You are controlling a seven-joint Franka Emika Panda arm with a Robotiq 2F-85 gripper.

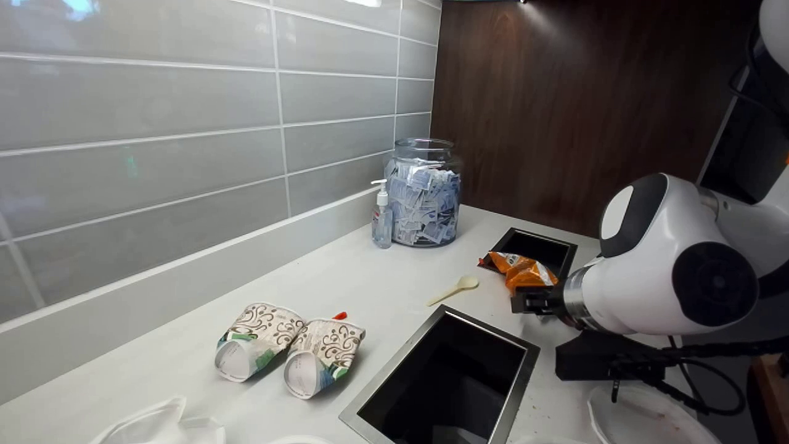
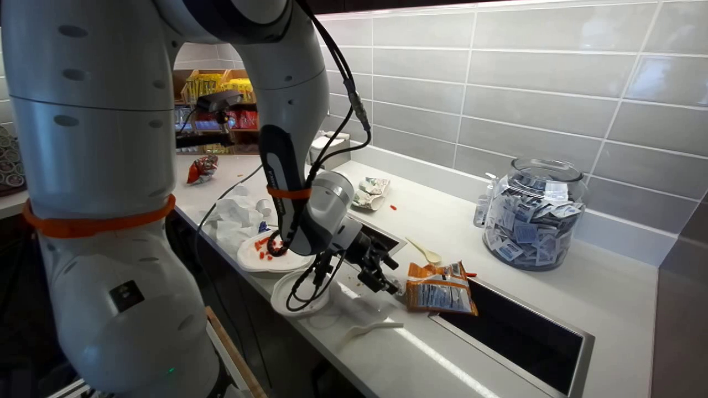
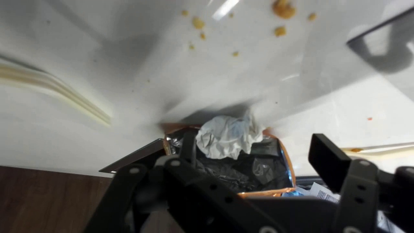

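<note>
My gripper is open, its black fingers spread wide in the wrist view. Between and beyond them an orange snack bag shows its open mouth and dark lining. A crumpled whitish wrapper or tissue sits at that mouth; whether it rests inside or only on the rim I cannot tell. In exterior view 2 the bag lies partly across the edge of a dark counter opening, with my gripper just left of it.
A glass jar of packets and a pump bottle stand by the wall. Two paper cups lie left of another counter opening. A pale spoon and crumbs lie on the counter.
</note>
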